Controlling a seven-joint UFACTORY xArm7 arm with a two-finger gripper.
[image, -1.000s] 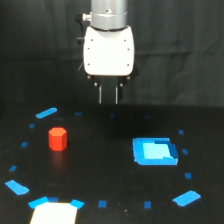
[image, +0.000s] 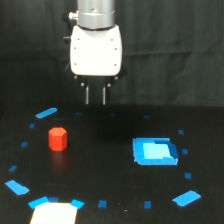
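Note:
The white gripper (image: 96, 94) hangs high at the top centre, above the back of the dark surface, its two thin fingers apart with nothing visible between them. A red block (image: 58, 139) stands on the surface at the left, below and left of the gripper. On the right lies a blue square tray or frame (image: 141, 151) with a pale light blue centre (image: 157, 151).
A pale tan object (image: 55, 215) sits at the front left, partly cut off by the frame's edge. Strips and small squares of blue tape mark the dark surface. The middle of the surface is clear.
The arm and gripper have moved slightly left. The objects on the surface look unchanged.

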